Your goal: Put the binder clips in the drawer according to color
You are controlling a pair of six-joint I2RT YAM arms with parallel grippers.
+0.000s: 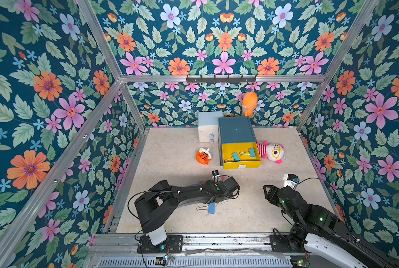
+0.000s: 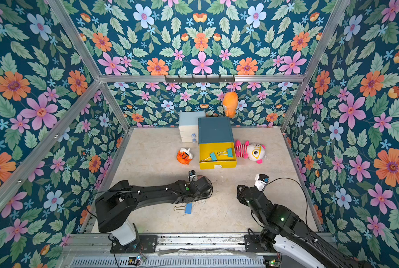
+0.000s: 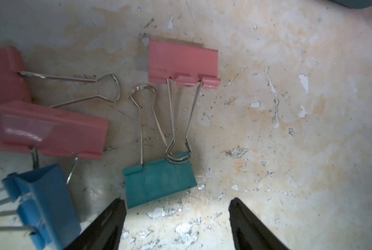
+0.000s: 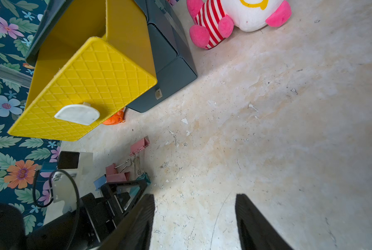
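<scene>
My left gripper is open over the table, nothing between its fingers. Just ahead of its left fingertip lies a teal binder clip (image 3: 160,181), its handles touching those of a pink clip (image 3: 183,62). Further left in the left wrist view are another pink clip (image 3: 52,129), more pink behind it, and a blue clip (image 3: 54,208). A separate blue clip (image 1: 212,208) lies in front of the left arm. The yellow drawer (image 1: 242,164) stands pulled out, holding two teal clips, one at its right (image 1: 251,152). My right gripper hangs apart over bare table, its fingers parted and empty.
The dark blue cabinet (image 1: 236,129) holds the drawer. Left of it stand a small white drawer box (image 1: 209,122) and an orange-and-white toy (image 1: 203,156); a pink-and-white plush (image 1: 274,152) sits at its right. Table is clear between the arms.
</scene>
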